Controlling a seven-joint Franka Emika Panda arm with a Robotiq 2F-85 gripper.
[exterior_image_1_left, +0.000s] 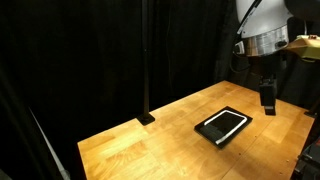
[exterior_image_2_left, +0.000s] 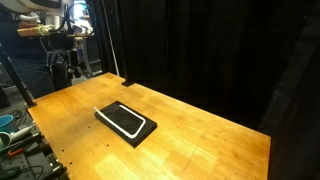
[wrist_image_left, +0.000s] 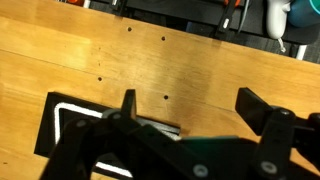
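Observation:
A flat black tray-like panel (exterior_image_1_left: 215, 133) lies on the wooden table, with a pale, bent strip (exterior_image_2_left: 122, 124) across its top. Whether that strip is a separate piece or part of the panel cannot be told. In the wrist view the panel (wrist_image_left: 47, 128) is at the lower left, partly covered by the gripper's body. My gripper is open, its two black fingers wide apart with mostly bare table and an edge of the panel visible between them. From outside, the gripper (exterior_image_1_left: 268, 108) hangs above the table, to the right of the panel and clear of it.
Bare wooden table (exterior_image_2_left: 200, 130) stretches away from the panel on the side opposite the arm. A small black block (exterior_image_1_left: 146, 119) stands by the back edge, near the dark curtain (exterior_image_1_left: 80, 60). Cables and equipment (wrist_image_left: 278, 20) lie past the table edge.

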